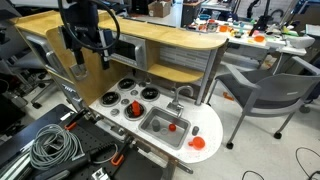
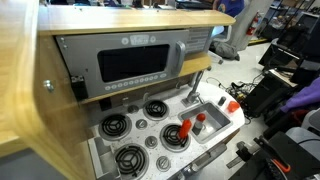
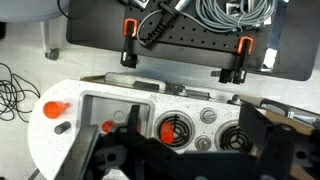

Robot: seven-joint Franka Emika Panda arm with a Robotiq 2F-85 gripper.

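Observation:
High over the left side of a toy kitchen, my gripper [image 1: 91, 62] points down, clear of the counter. In the wrist view its two dark fingers [image 3: 262, 135] stand wide apart, open with nothing held between them. On the stove top [image 1: 112, 86], among several black burners, is a red object [image 2: 185, 130]. The grey sink [image 1: 163, 122] has a small red item [image 1: 172, 127] in it. An orange-red round piece [image 1: 198, 142] rests on the white counter to the right of the sink, with a small dark piece beside it.
A silver faucet [image 1: 182, 92] rises behind the sink. Behind the stove is the microwave [image 2: 135, 65], under a wooden shelf [image 2: 150, 20]. Coiled cable [image 1: 55, 148] lies on the robot's base. A grey chair [image 1: 262, 88] stands to the right. The right of the counter has bare room.

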